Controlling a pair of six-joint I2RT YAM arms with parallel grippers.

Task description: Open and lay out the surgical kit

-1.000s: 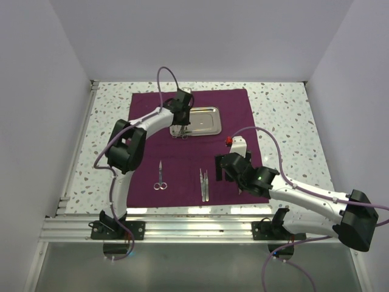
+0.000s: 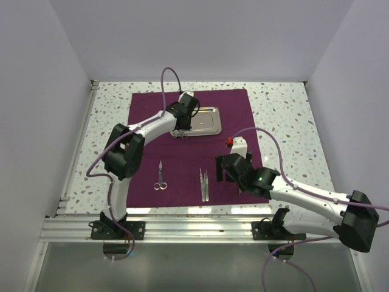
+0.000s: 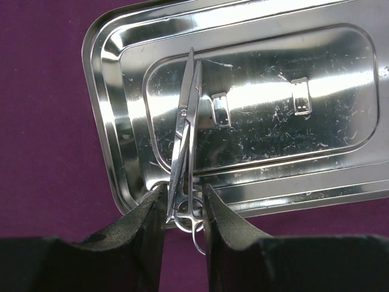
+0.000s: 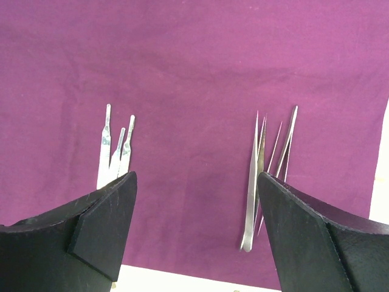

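Observation:
My left gripper is over the near-left end of the steel tray [image 2: 207,131], part open, with scissor handles between or just below its fingertips; contact is unclear. Several scissors [image 3: 183,112] lie in the tray, handles over the rim. My right gripper is open above the purple cloth [image 4: 188,73]. Below it lie scalpel handles [image 4: 104,152] and several tweezers [image 4: 251,201]. In the top view, a pair of scissors [image 2: 160,176] lies front left beside slim instruments [image 2: 203,185].
The patterned table [image 2: 292,121] borders the cloth. The cloth's middle, between tray and laid-out tools, is clear.
My left gripper has shifted slightly rightward and a little toward the front, still at the tray's left end. The right arm is almost unchanged.

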